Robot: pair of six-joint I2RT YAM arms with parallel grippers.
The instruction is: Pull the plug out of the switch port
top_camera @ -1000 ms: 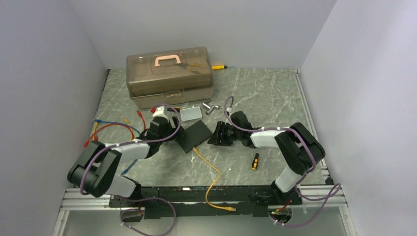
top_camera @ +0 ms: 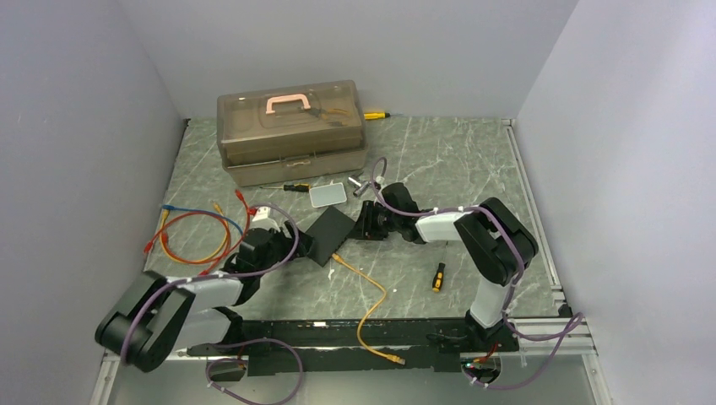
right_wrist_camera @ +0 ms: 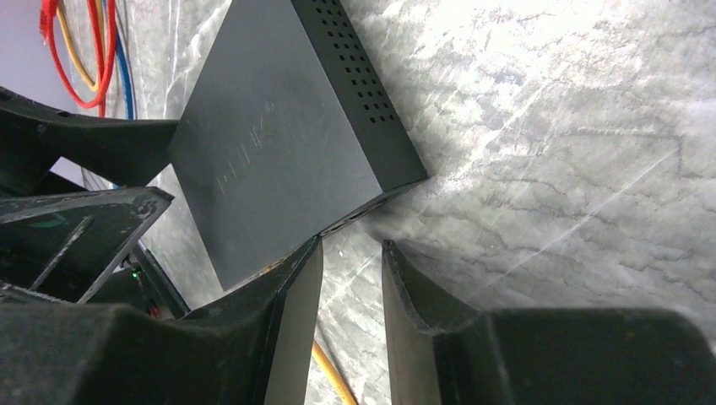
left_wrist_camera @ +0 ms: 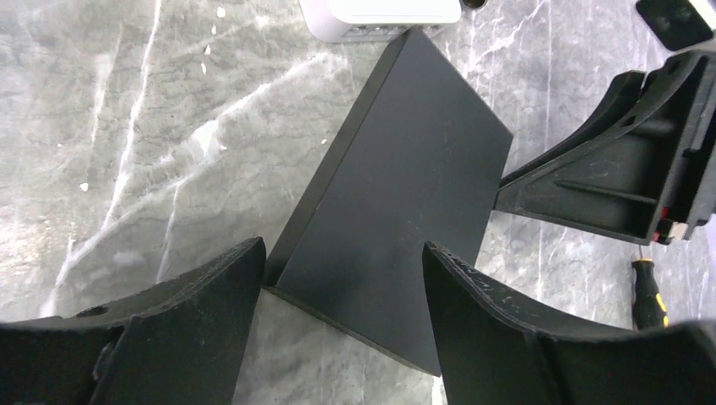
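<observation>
The black switch (top_camera: 332,230) lies turned at an angle on the table, with a yellow cable (top_camera: 371,306) leaving its near side. My left gripper (top_camera: 310,245) is at its near-left corner. In the left wrist view its fingers (left_wrist_camera: 241,283) are spread with that end of the switch (left_wrist_camera: 397,186) showing between them. At the right corner, my right gripper (top_camera: 358,229) has its tips against or very close to the switch's edge. The right wrist view shows a narrow empty gap between its fingers, and part of the yellow cable (right_wrist_camera: 332,371) below. The plug in the port is hidden there.
Behind the switch stand a white box (top_camera: 328,195) and a large toolbox (top_camera: 291,135). Coiled red, blue and yellow cables (top_camera: 198,232) lie at the left. A screwdriver (top_camera: 438,277) lies at the right, with clear table around it.
The switch has turned slightly counterclockwise and shifted a little left. My left gripper has come toward the front edge; the right has moved left. The yellow cable's middle has swung slightly right.
</observation>
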